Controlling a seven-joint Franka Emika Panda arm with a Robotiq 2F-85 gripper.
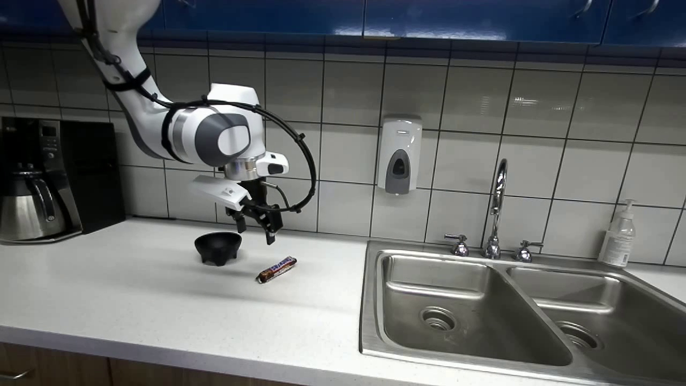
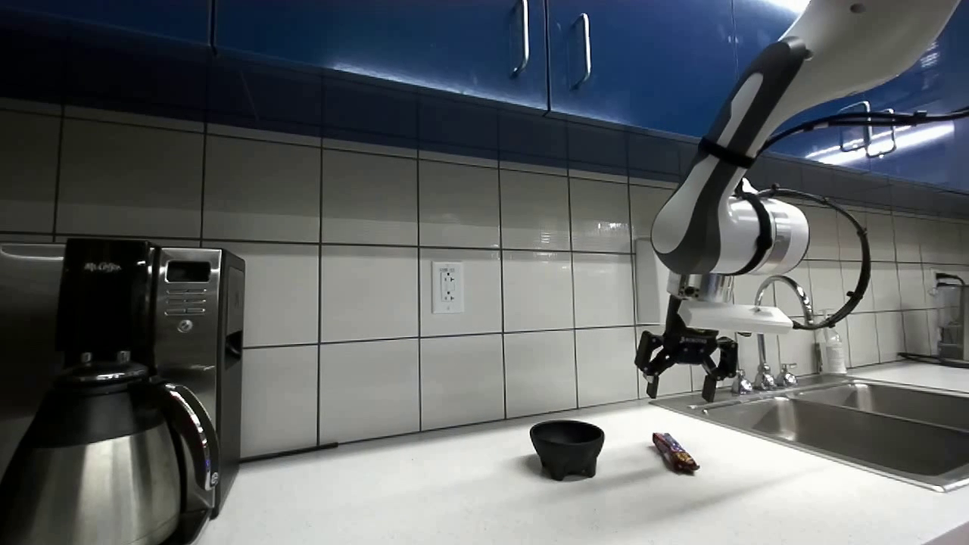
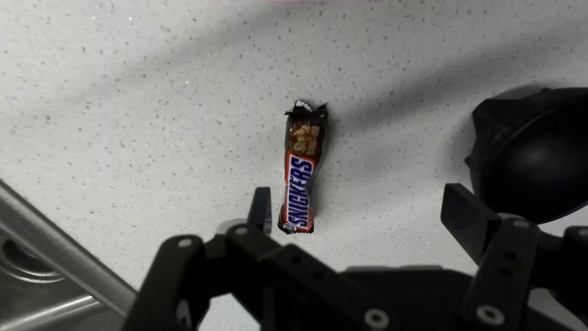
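A Snickers bar in a brown wrapper lies flat on the white counter, with a small black footed bowl beside it. In exterior view 2 the bowl stands upright, left of the bar. My gripper is above the counter, open, with nothing between its fingers. The wrist view puts the bar ahead of the gripper, nearer the left finger. The bowl sits beyond the right finger there, partly cut off by the frame, and the part of its inside that shows is empty.
A double steel sink with a faucet is to the right. A coffee maker stands at the left end. Blue cabinets hang above, and a soap dispenser is on the tiled wall. The counter's front is clear.
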